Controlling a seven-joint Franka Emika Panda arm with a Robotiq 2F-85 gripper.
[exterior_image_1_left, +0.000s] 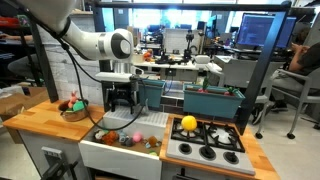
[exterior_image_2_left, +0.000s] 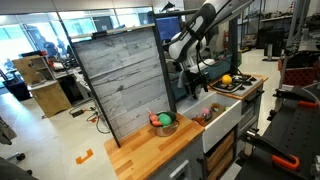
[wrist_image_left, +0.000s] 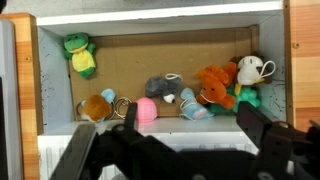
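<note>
My gripper is open above a white drawer (wrist_image_left: 200, 20), its two black fingers spread wide with nothing between their tips. Inside the drawer, in the wrist view, a green frog toy (wrist_image_left: 80, 55) lies at the upper left and an orange-brown plush (wrist_image_left: 97, 106) at the lower left. Near the middle are a pink toy (wrist_image_left: 146, 109), a grey plush (wrist_image_left: 163, 87) and a light blue toy (wrist_image_left: 193, 105). Toward the right sit an orange plush (wrist_image_left: 215, 85) and a white-and-brown plush (wrist_image_left: 249, 70), with a green toy (wrist_image_left: 246, 96) partly beneath. The fingers hide part of the drawer's near side.
Left of the drawer, a bowl of colourful toys (exterior_image_1_left: 73, 112) stands on the wooden counter (exterior_image_1_left: 40, 120). To the right is a stove (exterior_image_1_left: 208, 145) with a yellow ball (exterior_image_1_left: 189, 123) on it. A green-blue bin (exterior_image_1_left: 212, 103) hangs on the rack behind.
</note>
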